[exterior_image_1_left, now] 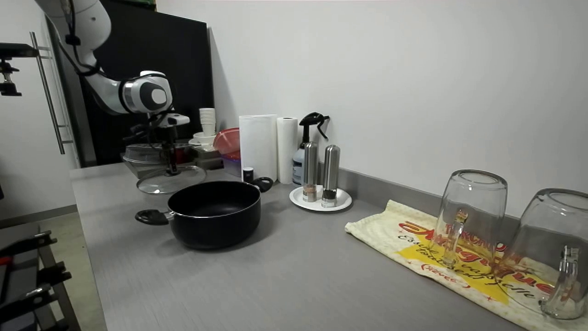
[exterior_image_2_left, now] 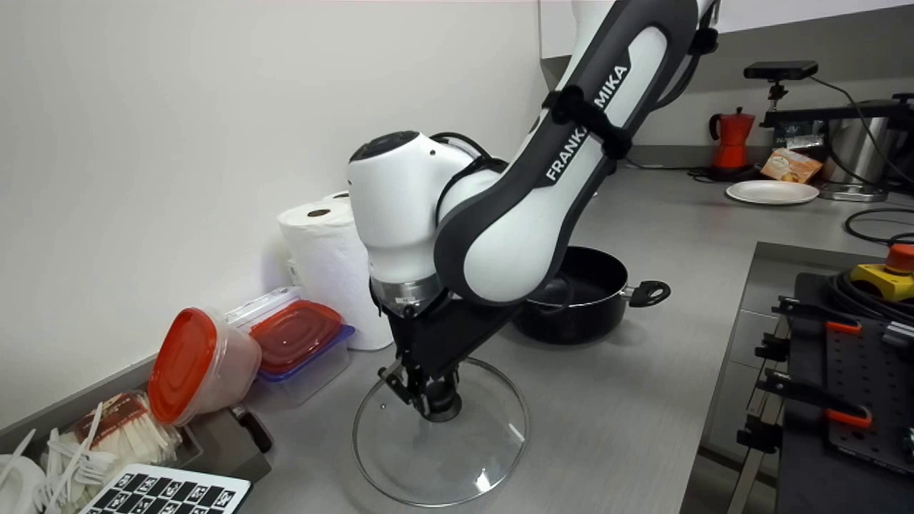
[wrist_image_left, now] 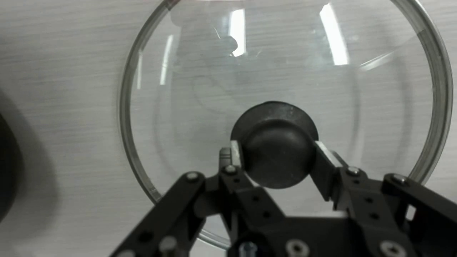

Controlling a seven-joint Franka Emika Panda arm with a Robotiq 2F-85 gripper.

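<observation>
My gripper is shut on the black knob [wrist_image_left: 279, 156] of a clear glass lid, one finger on each side of it. The lid [exterior_image_1_left: 190, 175] is held above the counter, behind the pot in exterior view 1. In exterior view 2 its glass [exterior_image_2_left: 467, 458] shows whole below my gripper [exterior_image_2_left: 433, 395]. A black pot [exterior_image_1_left: 216, 215] with two side handles stands uncovered and looks empty. Only a dark edge of the pot [wrist_image_left: 6, 167] enters the wrist view at left.
Food containers [exterior_image_2_left: 295, 360] and paper towel rolls [exterior_image_1_left: 259, 146] line the wall near the lid. Two grinders stand on a white plate [exterior_image_1_left: 342, 202]. Glass mugs [exterior_image_1_left: 474, 220] rest on a towel at right. The counter's front middle is clear.
</observation>
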